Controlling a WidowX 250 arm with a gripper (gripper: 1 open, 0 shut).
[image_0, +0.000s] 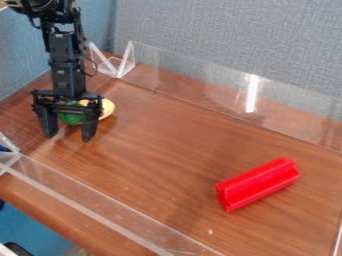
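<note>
My black gripper (70, 128) is low at the left of the wooden table, its two fingers pointing down around a green object (72, 118), which it mostly hides. A yellow-orange piece (104, 108) shows just right of and behind the gripper. Whether the fingers touch either object is not clear. A red ridged bar (257, 184) lies apart at the right of the table.
Clear plastic walls (253, 93) border the table at back and front. Clear plastic braces (118, 62) stand at the back left corner and at the left edge. The middle of the table is bare wood.
</note>
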